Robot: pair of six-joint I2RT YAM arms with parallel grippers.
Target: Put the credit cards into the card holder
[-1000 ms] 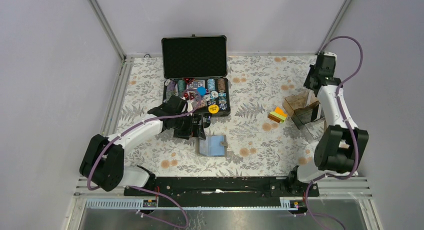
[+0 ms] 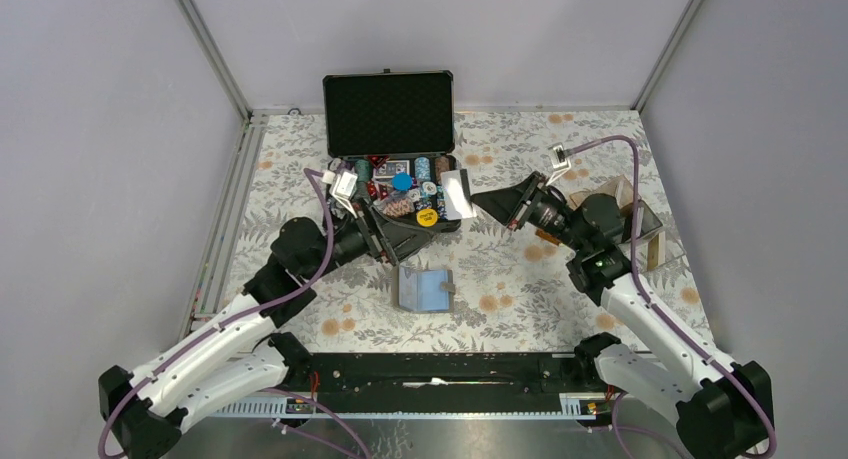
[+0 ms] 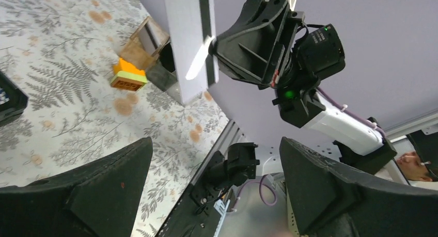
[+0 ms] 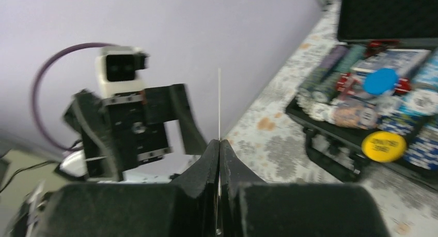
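A white card with a dark stripe (image 2: pixel 456 193) is held upright in my right gripper (image 2: pixel 476 199), which is shut on it; the left wrist view shows the card (image 3: pixel 188 41) large, and the right wrist view shows it edge-on as a thin line between the fingertips. My left gripper (image 2: pixel 410 241) is open and empty, a little below and left of the card, in front of the case. The card holder (image 2: pixel 430 291), a flat open wallet with blue sleeves, lies on the table in front of my left gripper.
An open black case (image 2: pixel 389 109) of poker chips and cards stands at the back centre. Clear boxes (image 2: pixel 650 224) and yellow-orange blocks (image 3: pixel 129 74) sit on the right, partly behind the right arm. The patterned table is clear around the holder.
My right gripper has moved from the boxes at the far right to the centre, carrying the card. My left arm has risen and shifted slightly right toward it.
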